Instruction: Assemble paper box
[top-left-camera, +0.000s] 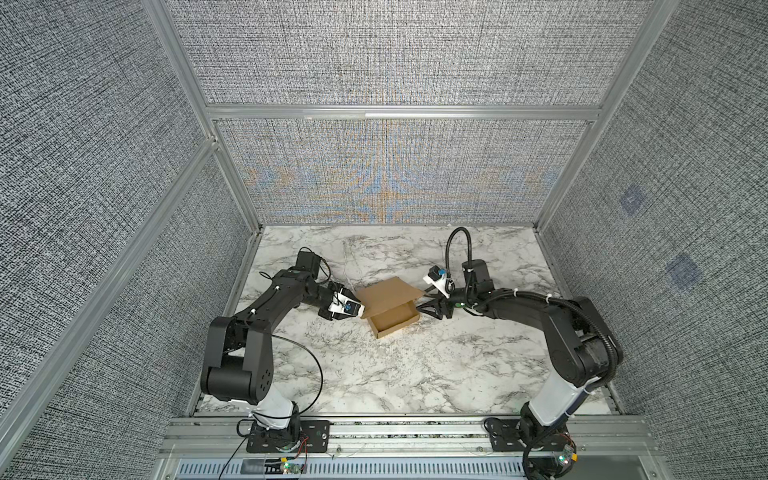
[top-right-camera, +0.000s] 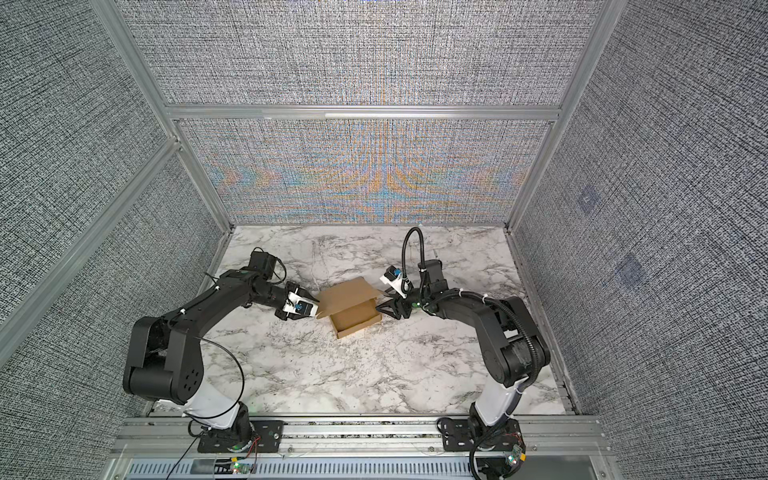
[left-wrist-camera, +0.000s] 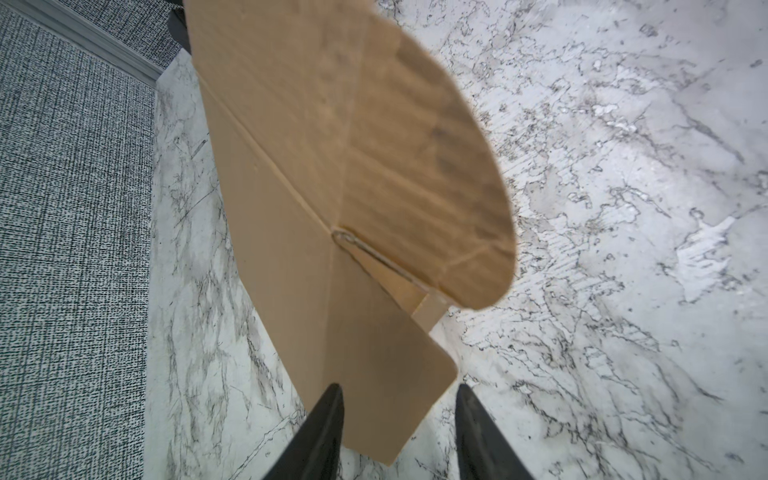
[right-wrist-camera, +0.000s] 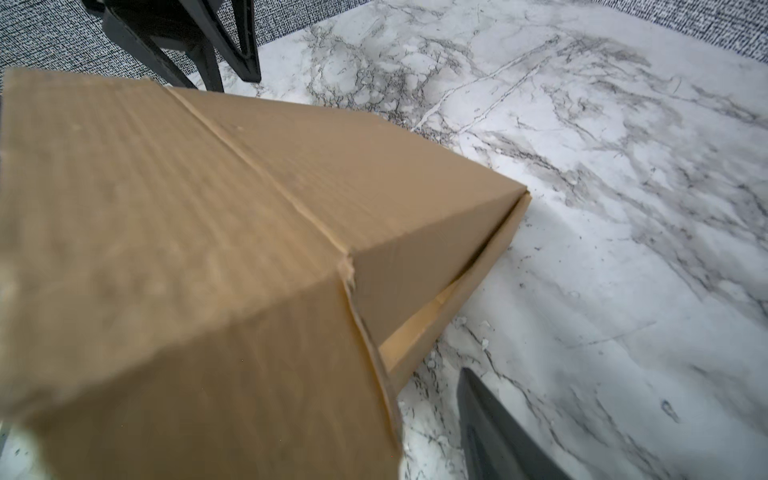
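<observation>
A brown cardboard box (top-left-camera: 393, 324) sits mid-table, its lid (top-left-camera: 388, 292) raised at a slant over it, flaps sticking out. My left gripper is at the box's left side; in its wrist view the fingertips are apart, with a lid flap (left-wrist-camera: 384, 376) behind the gap between them. My right gripper (top-left-camera: 425, 302) is open at the box's right end, beside the bent flap (right-wrist-camera: 216, 376) that fills much of the right wrist view; only one of its fingers (right-wrist-camera: 496, 424) shows there.
The marble table (top-left-camera: 384, 372) is clear in front of and behind the box. Mesh walls and metal rails enclose it, and both arm bases stand at the front edge.
</observation>
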